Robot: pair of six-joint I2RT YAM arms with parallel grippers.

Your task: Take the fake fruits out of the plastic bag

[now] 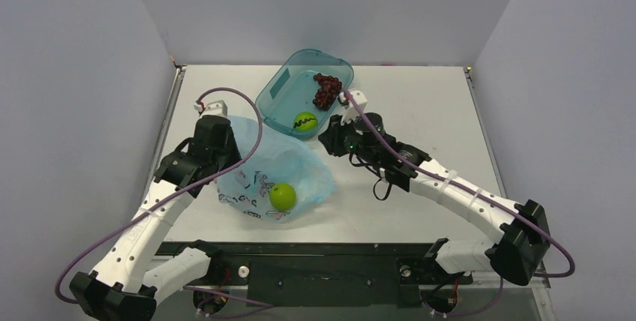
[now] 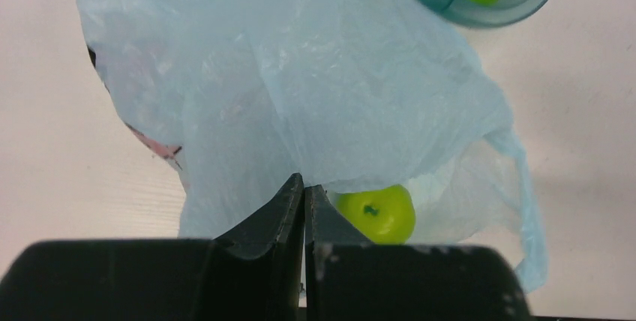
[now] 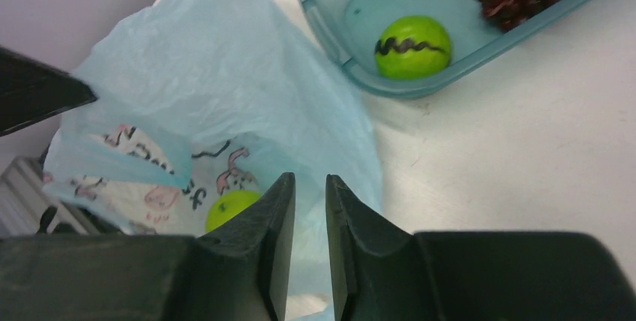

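The light-blue plastic bag (image 1: 277, 156) is spread in front of the teal bin. My left gripper is shut, pinching a fold of the bag, which rises to its fingertips. A green apple (image 1: 283, 196) rests against the printed bag; in the left wrist view the apple (image 2: 379, 214) pokes out from under the bag's edge, and whether it lies inside is unclear. My right gripper hovers right of the bag, its fingers slightly apart with nothing between them.
A teal bin (image 1: 279, 115) at the back holds dark red grapes (image 1: 327, 91) and a green fruit with dark stripes (image 1: 305, 121). The right gripper is close to the bin's front corner. The table's right side (image 1: 442, 133) is clear.
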